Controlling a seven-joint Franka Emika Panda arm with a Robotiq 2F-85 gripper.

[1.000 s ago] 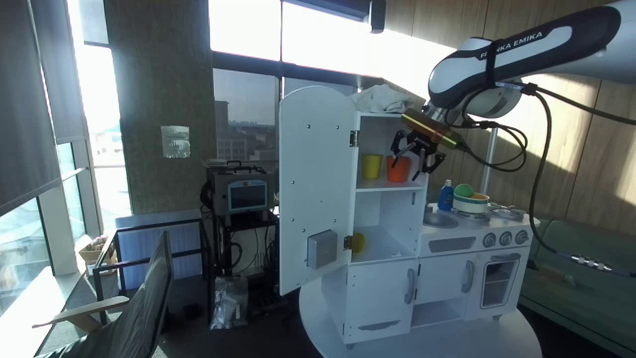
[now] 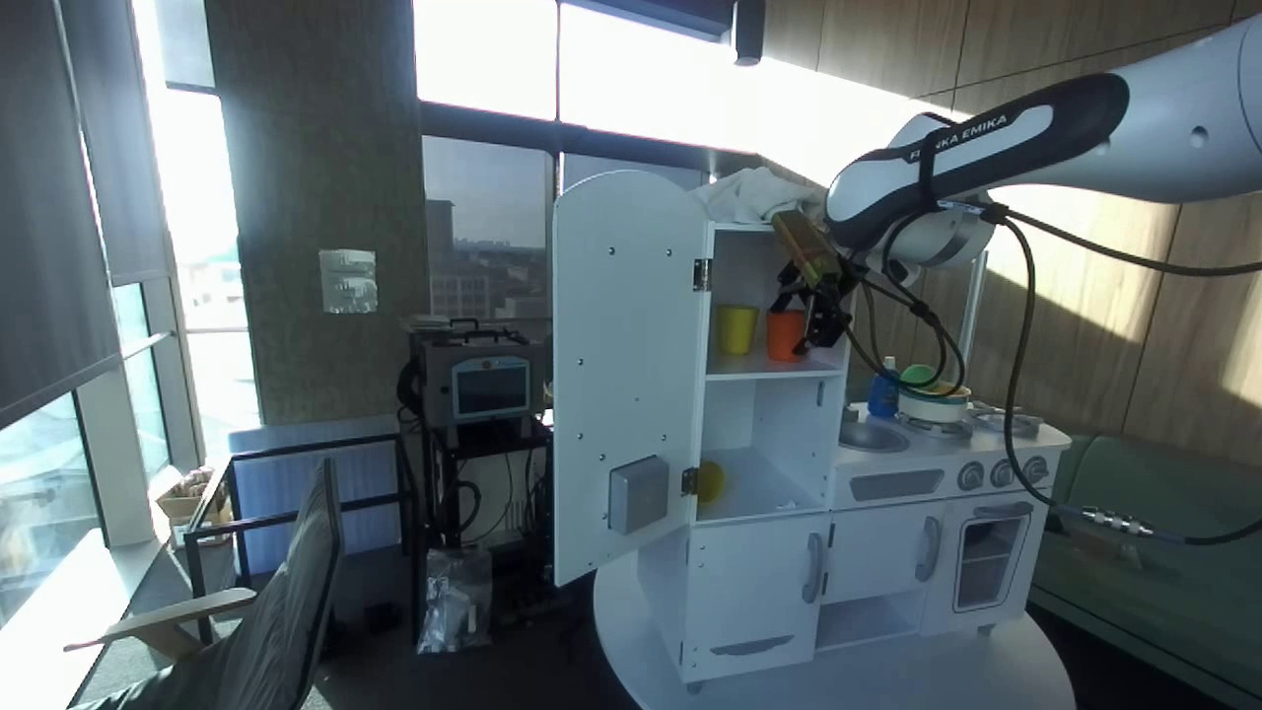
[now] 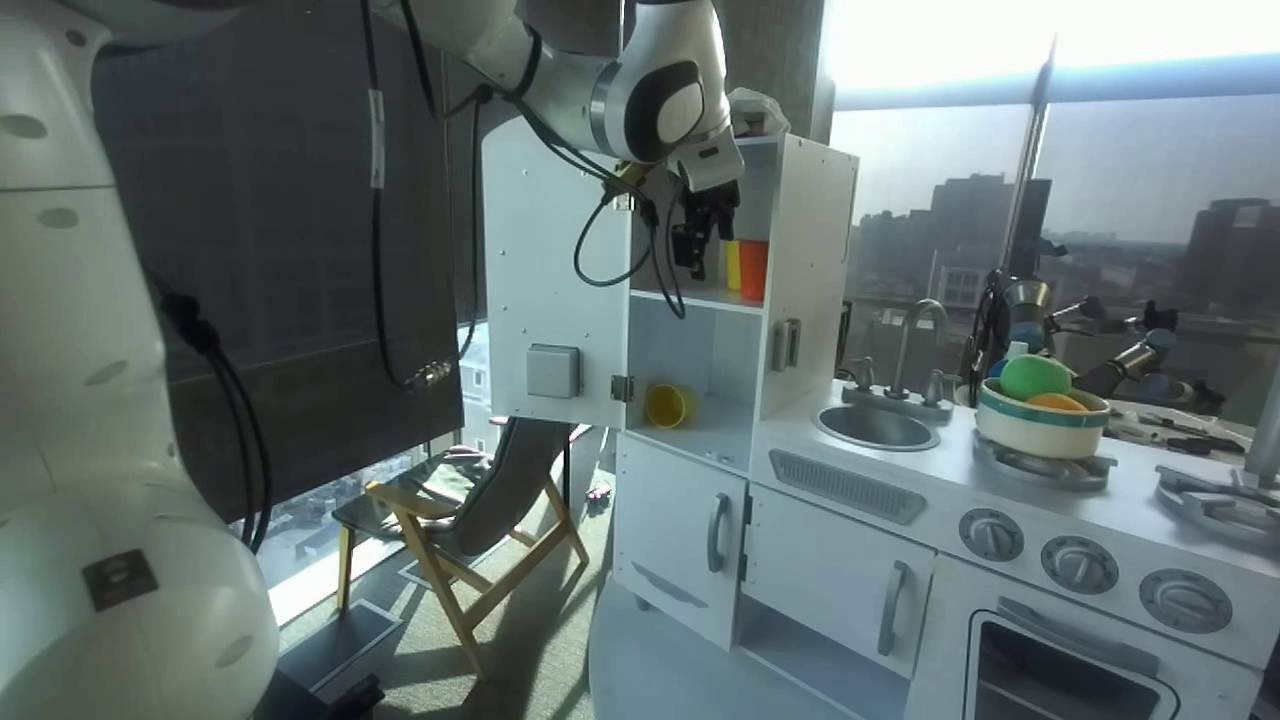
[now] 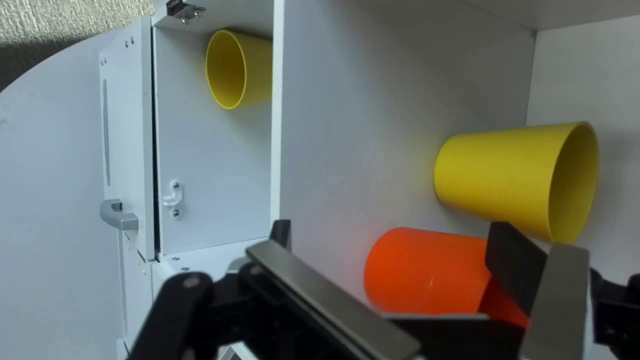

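Observation:
On the cabinet's upper shelf (image 2: 757,369), an orange cup (image 2: 783,336) stands beside a yellow cup (image 2: 736,330), both upright. My gripper (image 2: 795,321) is open in front of the orange cup. In the wrist view, the fingers (image 4: 336,300) spread wide, and the orange cup (image 4: 426,270) shows beyond and partly behind them; whether they touch it I cannot tell. The shelf's yellow cup (image 4: 498,174) lies clear of the fingers. Another yellow cup (image 3: 667,406) rests on its side in the compartment below.
The cabinet door (image 2: 627,379) is swung wide to the left. A cloth (image 2: 757,195) lies on top of the cabinet. Right of it are a sink (image 3: 876,426) and a pot (image 3: 1041,420) holding colored items. Cables (image 2: 941,343) hang from my arm.
My arm has moved left toward the cabinet in exterior view 1, and the gripper has turned and come closer to the orange cup. The cups stand where they were.

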